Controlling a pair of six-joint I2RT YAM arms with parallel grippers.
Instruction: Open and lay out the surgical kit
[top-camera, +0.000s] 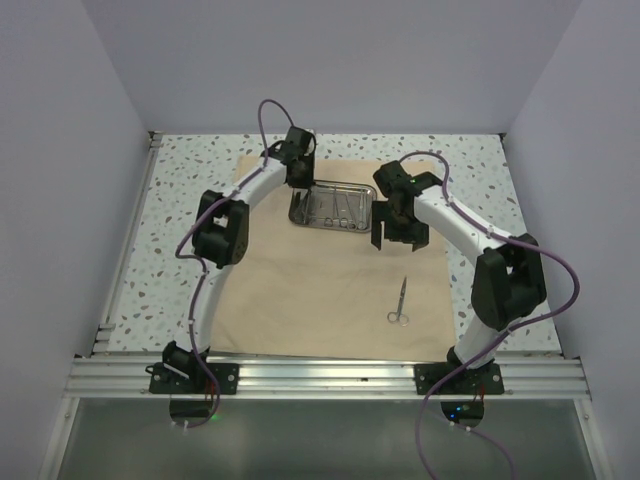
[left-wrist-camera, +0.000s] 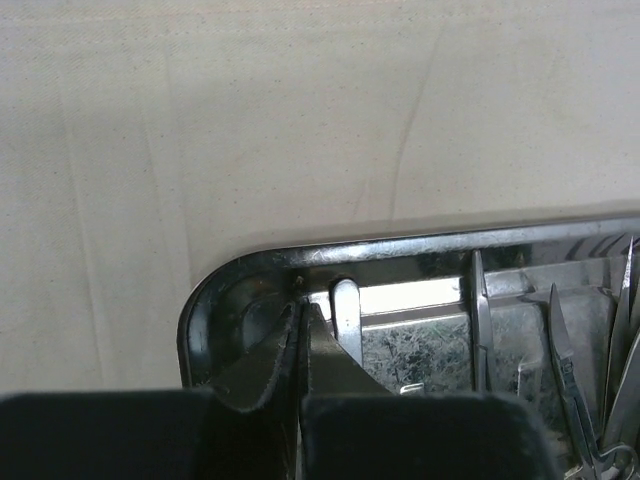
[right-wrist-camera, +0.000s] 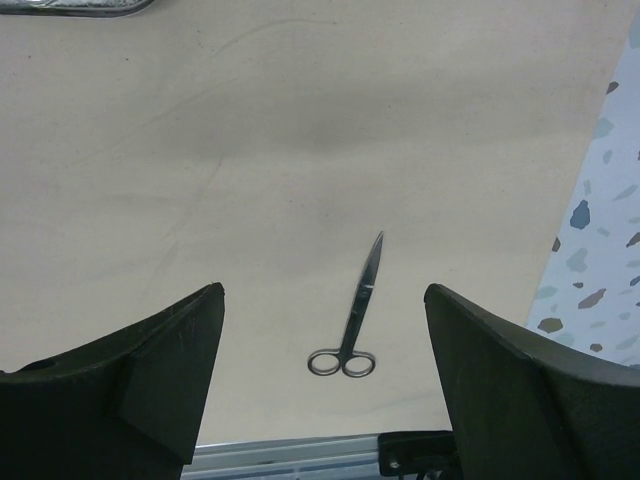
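Observation:
The metal instrument tray (top-camera: 334, 229) lies on the cloth toward the back. In the left wrist view my left gripper is nearly shut over the tray's left end, with its fingertips close together and a dark scalpel handle between them. The scalpel handles at that end are mostly hidden by the fingers. Just right of the fingertips lies a flat round-ended instrument (left-wrist-camera: 347, 312), outside the fingers. A slim pointed instrument (left-wrist-camera: 482, 320) and small scissors (left-wrist-camera: 566, 375) rest farther right. My right gripper stands open above the cloth; past its fingers, straight scissors (right-wrist-camera: 359, 312) lie on the fabric.
Beige cloth (top-camera: 300, 300) covers the middle of the speckled table (top-camera: 160, 240), with wide free room in front of the tray and left of the loose scissors. The tray's raised rim (left-wrist-camera: 420, 246) runs close beyond my left fingertips.

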